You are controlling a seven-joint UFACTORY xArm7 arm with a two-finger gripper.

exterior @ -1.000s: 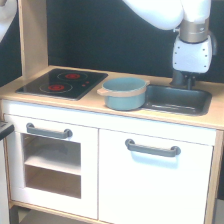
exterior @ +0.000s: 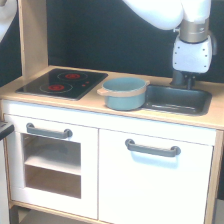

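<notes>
A teal pot (exterior: 124,93) with light tan handles stands upright on the counter, between the black cooktop (exterior: 62,83) and the dark sink (exterior: 178,99). My gripper (exterior: 184,80) points down at the upper right, above the back of the sink and clear of the pot. Its lower end is dark against the dark backdrop and tap area, so the fingers and any gap between them cannot be made out. Nothing held shows.
Below the wooden counter (exterior: 88,112) are a white shelf compartment (exterior: 52,165) with a window front and a white cupboard door (exterior: 150,185) with a dark handle. A wooden post (exterior: 34,35) rises at the left. Counter space left of the sink is mostly taken by the pot.
</notes>
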